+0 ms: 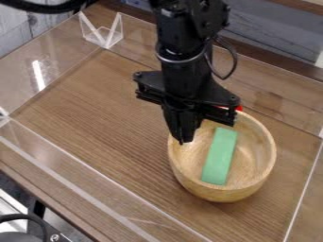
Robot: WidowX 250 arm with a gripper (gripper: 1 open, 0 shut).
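Note:
The black gripper [186,126] hangs over the left rim of a light wooden bowl [236,187], pointing down and shut, with nothing visible between its fingers. A green block [221,155] lies in the middle of the bowl. A small red thing [239,109] shows at the bowl's back, mostly hidden behind the arm; what it is cannot be told.
The wooden table [89,132] is largely clear to the left. A clear plastic holder [101,28] stands at the back left. A dark cable [32,223] crosses the bottom left corner.

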